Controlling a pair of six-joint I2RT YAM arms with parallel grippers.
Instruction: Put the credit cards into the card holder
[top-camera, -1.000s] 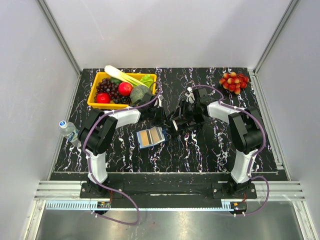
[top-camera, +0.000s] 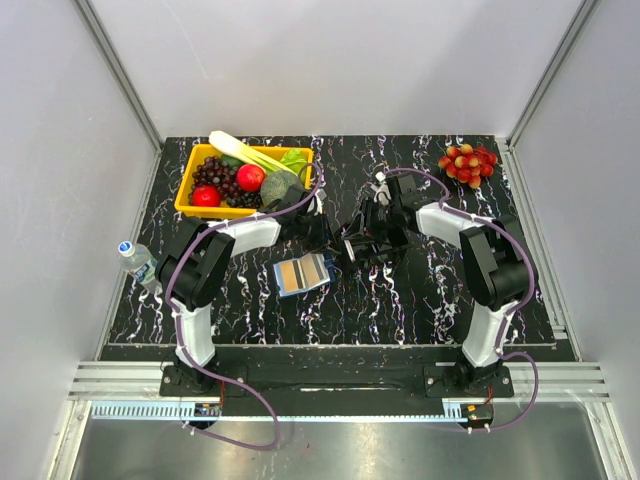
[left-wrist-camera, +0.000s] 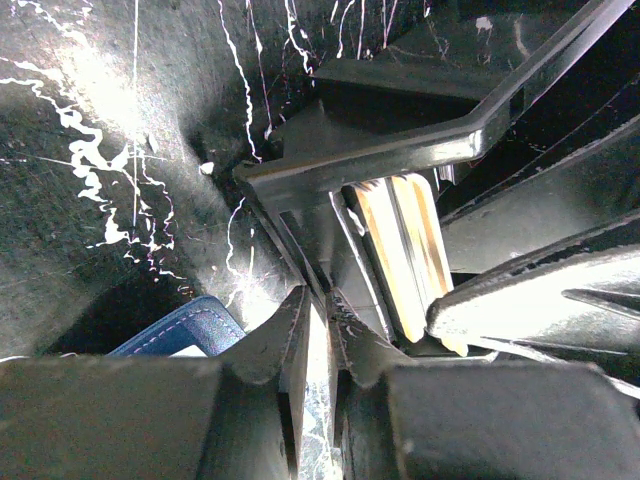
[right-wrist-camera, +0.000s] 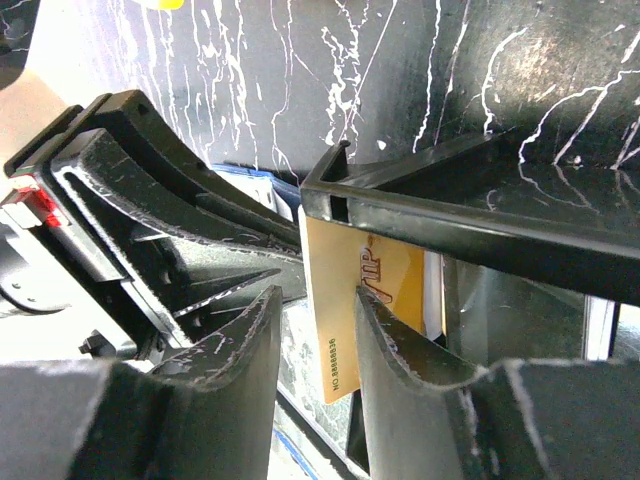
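Note:
The black card holder (left-wrist-camera: 380, 140) is at table centre, between both grippers. My left gripper is shut on its dark edge at the lower left. In the left wrist view, tan cards (left-wrist-camera: 405, 250) sit in a slot. My right gripper is part open at an orange card (right-wrist-camera: 370, 270) under the holder's top bar, a finger on each side of its lower part; whether they touch it is unclear. A blue-edged case with more cards (top-camera: 300, 275) lies just below the left gripper in the top view.
A yellow basket of produce (top-camera: 220, 210) stands at back left, a bunch of orange-red fruit (top-camera: 467, 163) at back right, a water bottle (top-camera: 140, 265) at the left edge. The front of the table is fairly clear.
Both arms and the holder look almost unchanged in the top view; at most the right gripper has shifted very slightly.

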